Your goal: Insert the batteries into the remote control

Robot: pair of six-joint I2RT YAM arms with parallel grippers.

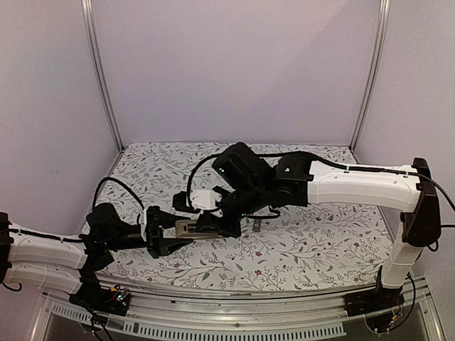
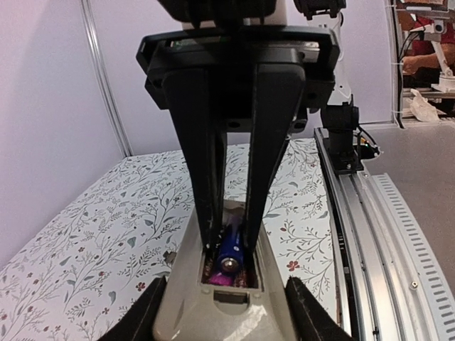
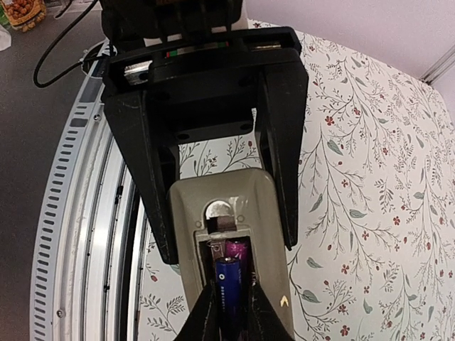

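My left gripper is shut on the sides of the grey remote control (image 3: 269,206), holding it above the table with its battery compartment uncovered. Inside that compartment lies a purple battery (image 3: 238,249). Beside it a blue battery sits in the slot, one end tilted up a little in the right wrist view. The fingers of my right gripper reach into the compartment on either side of the blue battery, slightly parted. Whether either finger touches it, I cannot tell. From the top, my right hand mostly covers the remote (image 1: 186,230).
A small grey item (image 1: 257,225) lies on the flowered tabletop (image 1: 298,249), right of the remote. The rest of the cloth is clear. A metal rail (image 1: 234,312) runs along the front edge, and pale walls close the sides and back.
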